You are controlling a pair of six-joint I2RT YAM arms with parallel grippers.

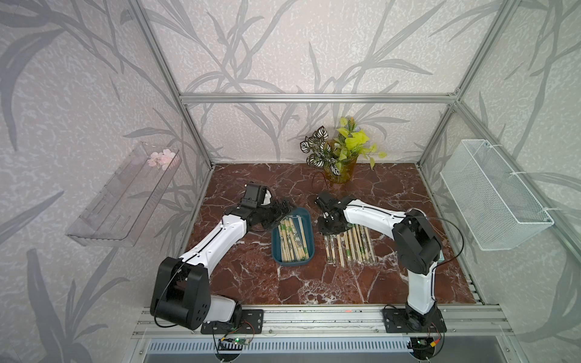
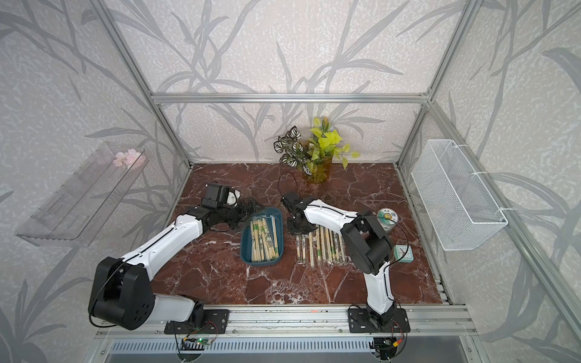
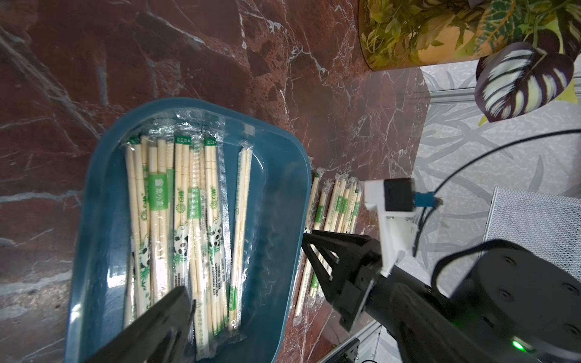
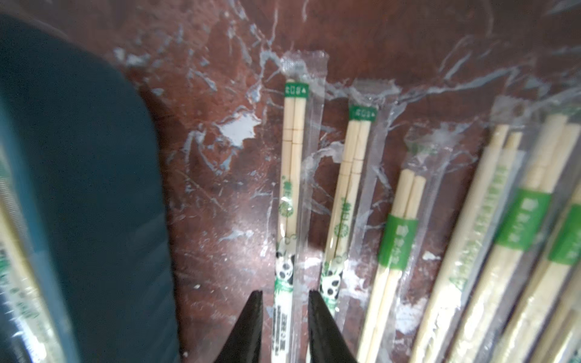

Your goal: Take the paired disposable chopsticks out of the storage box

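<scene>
The teal storage box (image 3: 290, 181) holds several wrapped chopstick pairs (image 3: 158, 230); one pair (image 3: 241, 217) lies a little apart at its right side. My left gripper (image 1: 279, 209) is over the box's back end; its fingers in the left wrist view are too blurred and cut off to judge. More wrapped pairs lie in a row on the marble table right of the box. My right gripper is part open, low over the leftmost pair (image 4: 287, 187) of that row, which shows between and beyond its fingertips, not clearly touched.
A potted plant (image 1: 342, 154) stands at the back. A round container (image 2: 387, 214) and small mint box (image 2: 403, 254) sit at the right. Wall baskets (image 1: 496, 199) hang either side. The front strip of table is clear.
</scene>
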